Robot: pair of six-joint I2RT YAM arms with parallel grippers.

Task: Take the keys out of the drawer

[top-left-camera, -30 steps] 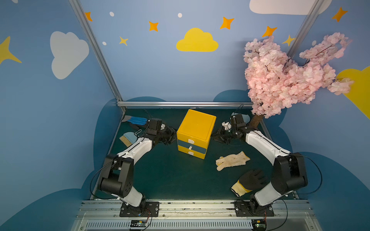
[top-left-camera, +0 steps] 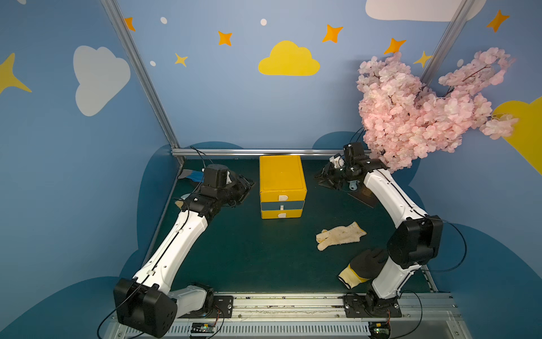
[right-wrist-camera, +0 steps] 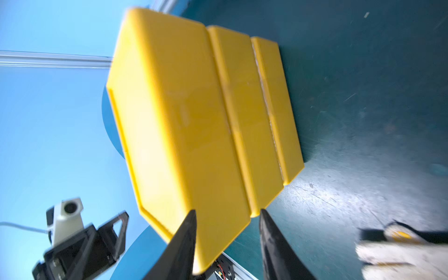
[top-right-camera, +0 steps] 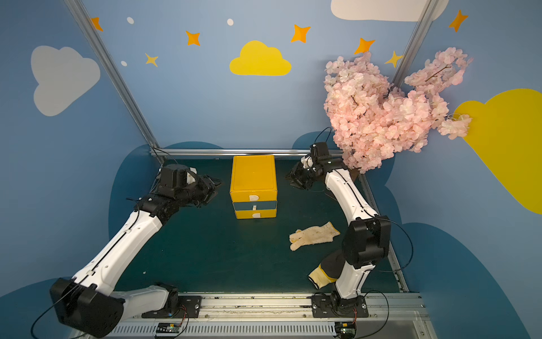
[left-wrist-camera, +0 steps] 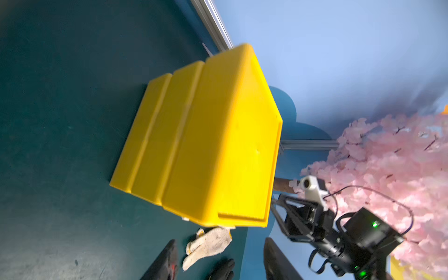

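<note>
A yellow drawer box [top-left-camera: 281, 175] with a blue-grey middle band stands upright at the back centre, its front with small white handles [top-left-camera: 282, 197] squared to the near side. Its drawers look closed; no keys show in any view. My left gripper [top-left-camera: 246, 190] hangs just left of the box, apart from it; its two fingers [left-wrist-camera: 163, 261] stand spread with nothing between them. On the other side, my right gripper [top-left-camera: 321, 178] is clear of the box's right wall, and its fingers [right-wrist-camera: 184, 245] are parted and empty too.
A cream glove [top-left-camera: 341, 235] lies right of the box's front, with a black-and-yellow glove [top-left-camera: 364, 268] nearer the front edge. Pink blossoms [top-left-camera: 417, 113] fill the back right corner. Bare table spreads before the box.
The box has turned from an angled stance to face straight forward and shifted slightly back. Both grippers have drawn away from its walls.
</note>
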